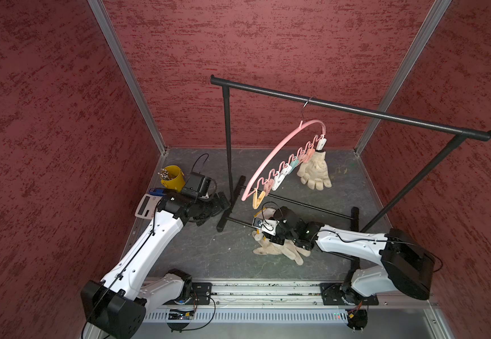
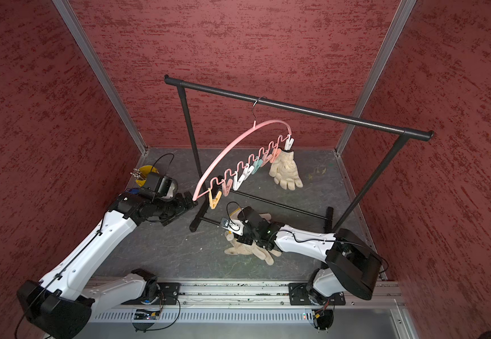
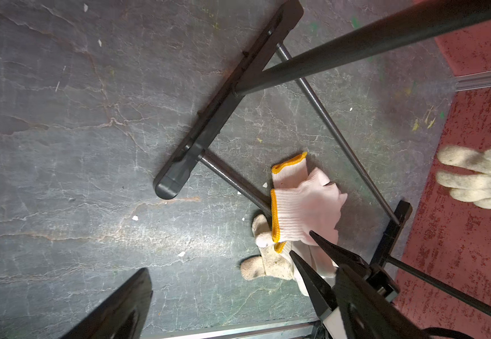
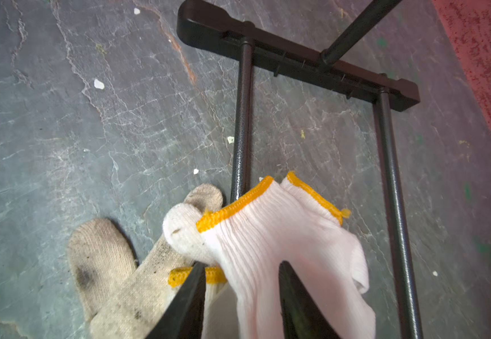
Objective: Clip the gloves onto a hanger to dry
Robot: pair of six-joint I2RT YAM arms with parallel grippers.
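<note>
The pink hanger hangs turned on the rack's top bar, carrying a row of coloured clips such as the yellow clip. One cream glove dangles from the white clip at its far end. Several loose gloves lie heaped on the floor: a white glove with a yellow cuff edge on top, a dirtier cream glove underneath. Over the heap sits my right gripper, part open, fingers on either side of white cloth; a grip does not show. My left gripper is open and empty, left of the rack.
The rack's top bar spans above, and its foot stands between the left gripper and the gloves. A yellow cup and a pale calculator-like object are at the left. Floor in front of the left foot is clear.
</note>
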